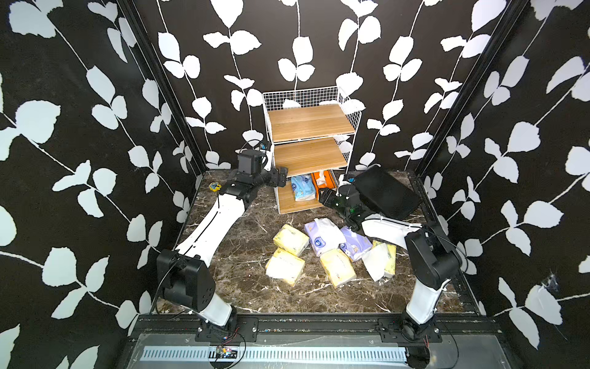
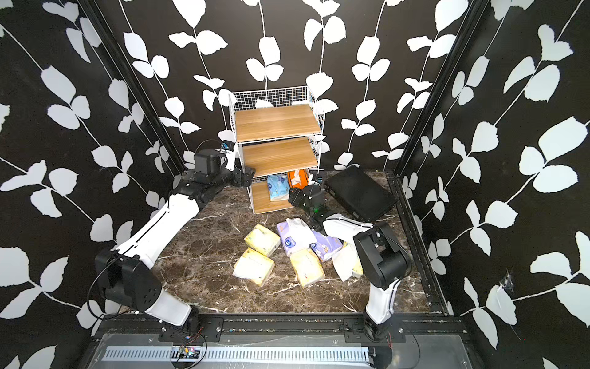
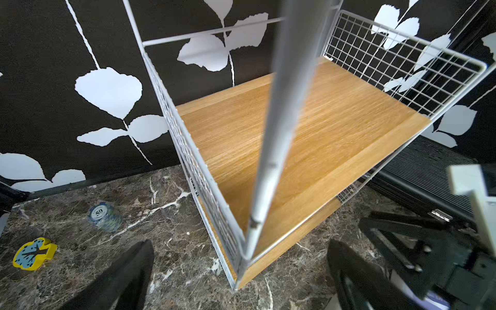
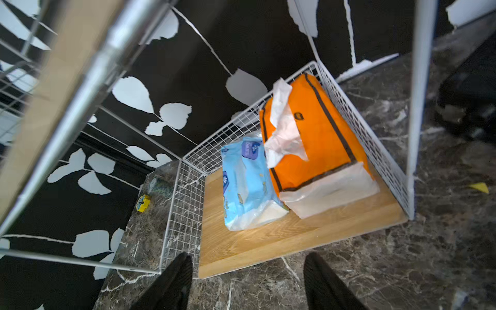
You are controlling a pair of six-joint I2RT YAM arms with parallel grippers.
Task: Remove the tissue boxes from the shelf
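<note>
On the bottom shelf, a blue tissue pack (image 4: pixel 248 180) and an orange tissue pack (image 4: pixel 315 129) stand side by side, clearest in the right wrist view. My right gripper is open in front of that shelf, nothing between its fingers, apart from both packs. My left gripper is spread open beside the shelf's left front post (image 3: pixel 279 129), and no tissue pack lies between its fingers. Purple packs (image 1: pixel 324 236) and several yellow packs (image 1: pixel 284 266) lie on the table before the shelf (image 1: pixel 310 123). The top and middle boards hold nothing.
A black case (image 1: pixel 387 192) lies right of the shelf, close to my right arm. On the table left of the shelf are a small yellow-and-blue item (image 3: pixel 34 253) and a stack of chips (image 3: pixel 105 216). The table's front left is clear.
</note>
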